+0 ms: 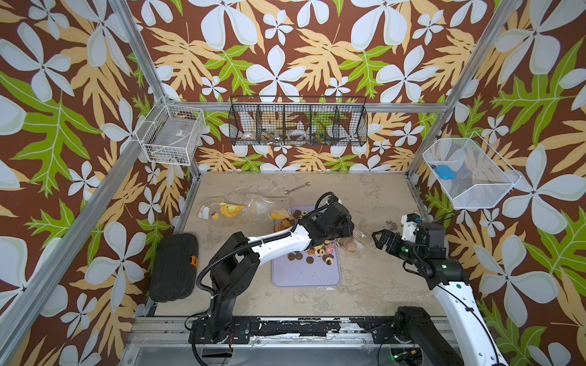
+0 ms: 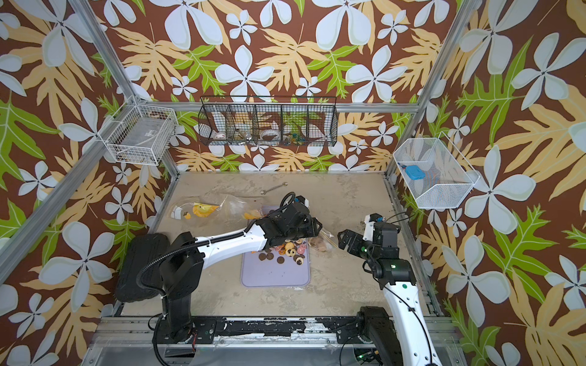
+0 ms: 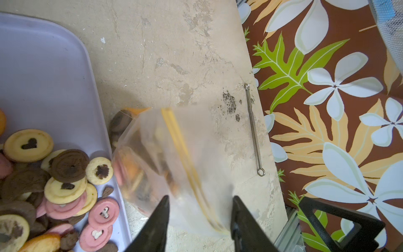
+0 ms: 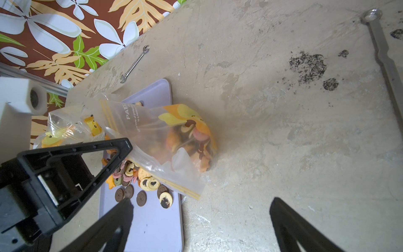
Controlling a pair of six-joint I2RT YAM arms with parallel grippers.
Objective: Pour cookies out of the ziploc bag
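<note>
A ziploc bag with cookies inside lies on the table just right of the lilac tray, which holds a pile of cookies. In the left wrist view my left gripper hovers over the bag's zip end, fingers blurred and part open, the bag's plastic behind them; whether it touches cannot be told. My right gripper stands open right of the bag, nothing between its fingers. Another clear bag with yellow print lies at the tray's upper left.
A wrench lies at the back, another tool at the right. A black case is at the left. Wire baskets hang on the frame. The table's right side is mostly clear.
</note>
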